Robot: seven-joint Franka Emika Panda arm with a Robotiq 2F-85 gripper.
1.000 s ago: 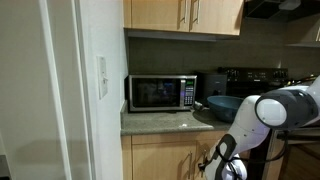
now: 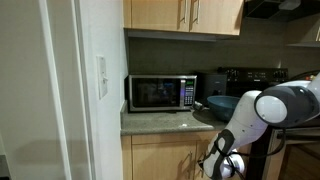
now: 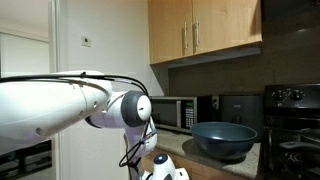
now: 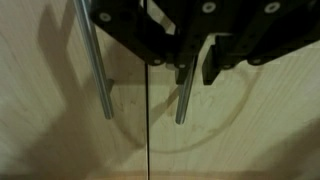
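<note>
Two pale wood cabinet doors (image 4: pixel 60 110) meet at a dark vertical seam in the wrist view. Each door has a metal bar handle near the seam, the left handle (image 4: pixel 95 60) and the right handle (image 4: pixel 184 100). My gripper comes in from the top, its black fingers apart at the upper part of the right handle. Whether either finger touches the bar is unclear. In exterior view 1, the white arm (image 2: pixel 285 105) bends down to the lower cabinet (image 2: pixel 160 158) below the counter; its fingertips are hard to make out there.
On the counter (image 2: pixel 160 123) stand a microwave (image 2: pixel 162 93) and a large dark blue bowl (image 3: pixel 225 139) near the front edge, close to the arm. A black stove (image 3: pixel 290 120) is at the right. Upper cabinets (image 2: pixel 155 15) hang overhead.
The arm's hand has shifted and turned slightly in front of the lower cabinet over the last second. The counter objects have stayed in place.
</note>
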